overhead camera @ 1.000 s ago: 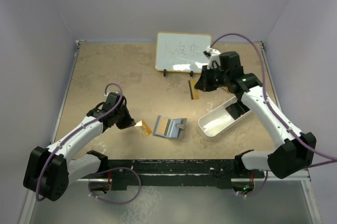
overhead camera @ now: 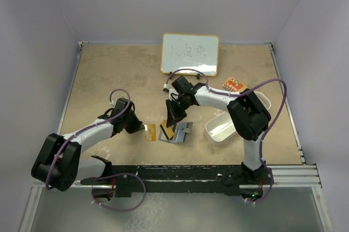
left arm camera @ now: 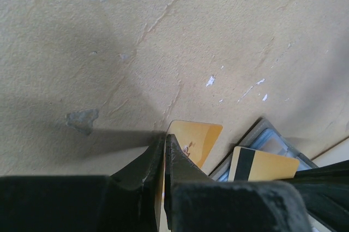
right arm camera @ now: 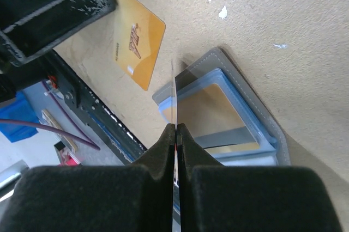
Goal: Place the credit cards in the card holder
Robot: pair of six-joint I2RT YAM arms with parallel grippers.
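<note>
The grey-blue card holder [overhead camera: 182, 135] lies open at the front middle, with a card [right arm camera: 210, 113] showing in its clear pocket [right arm camera: 240, 104]. Over its left part, my right gripper [overhead camera: 172, 123] is shut on a gold card with a black stripe [left arm camera: 267, 165]. That card appears edge-on in the right wrist view; whether it touches the holder I cannot tell. Left of the holder, my left gripper [overhead camera: 142, 128] is shut on another gold card [right arm camera: 140, 38] at its edge, close to the table. The holder's far end is partly hidden in the left wrist view.
A white, empty basket [overhead camera: 214, 137] stands right of the holder, partly behind the right arm. An orange packet [overhead camera: 233, 84] lies behind it. A whiteboard [overhead camera: 191, 52] is at the back. Bare table [overhead camera: 114, 74] stretches across the back left.
The right gripper, with its striped card, has moved left and forward from near the whiteboard to above the holder. The left gripper has shifted slightly right and its card has turned straighter.
</note>
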